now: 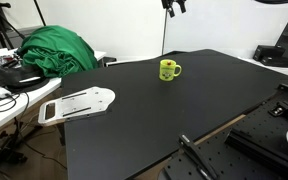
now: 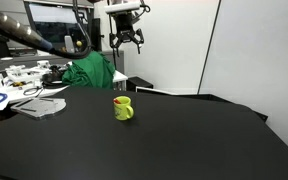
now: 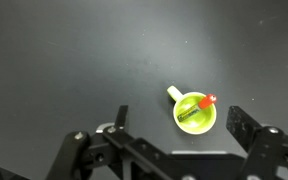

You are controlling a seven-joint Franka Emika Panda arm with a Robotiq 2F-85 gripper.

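A yellow-green mug (image 1: 167, 73) stands upright on the dark table, its handle towards the right in exterior view 1. Inside it, the wrist view shows a small red-tipped object (image 3: 208, 100) leaning against the rim of the mug (image 3: 196, 129). High above the table, my gripper (image 2: 127, 47) points downward with its fingers spread and nothing between them. Only the lower end of the gripper (image 1: 174, 12) enters the top of exterior view 1. From the wrist, the mug appears far below, between the two fingers and closer to the right one.
A pale flat board (image 1: 76, 105) with a handle cutout lies at the table's left side. Green cloth (image 1: 59, 52) is heaped on a white side table beyond it. Most of the dark tabletop (image 2: 194, 135) around the mug is clear.
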